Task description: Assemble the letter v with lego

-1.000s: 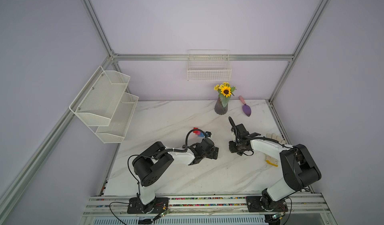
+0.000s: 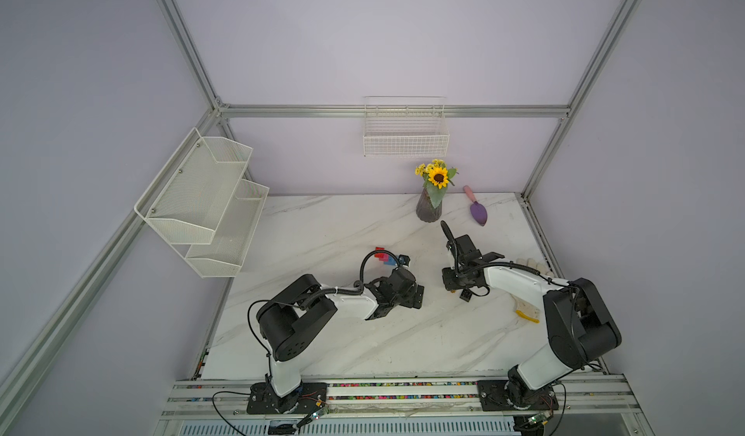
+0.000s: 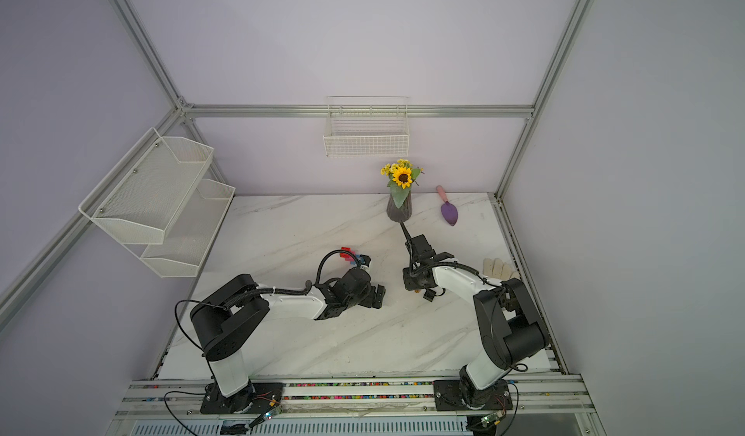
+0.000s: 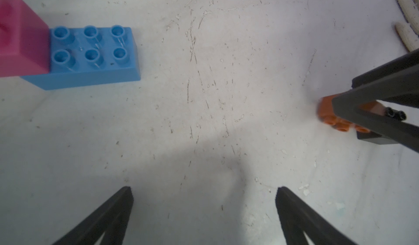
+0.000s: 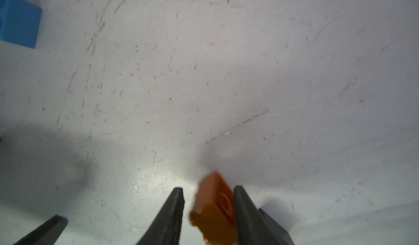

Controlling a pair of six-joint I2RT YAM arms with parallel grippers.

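Observation:
A blue brick point(image 4: 93, 59) with a pinkish-red brick point(image 4: 24, 38) on its left end lies at the upper left of the left wrist view. My left gripper stands open over bare table, on the near side of those bricks. The fingers of my right gripper straddle an orange brick point(image 5: 213, 214). Its right finger overlaps the brick's edge, and a thin gap shows at the left one; firm contact is unclear. Close beside the orange brick sits a black brick point(image 4: 377, 136), partly hidden by the right fingers.
At the back stand a vase of sunflowers point(image 2: 429, 205) and a purple trowel point(image 2: 478, 213). A glove point(image 2: 527, 310) lies partly under the right arm. White table shows clear between the two grippers and along the front.
My right gripper has shifted slightly left and its hand has tilted a little; a bit of orange now shows beneath it. The left arm and the red and blue bricks have stayed put.

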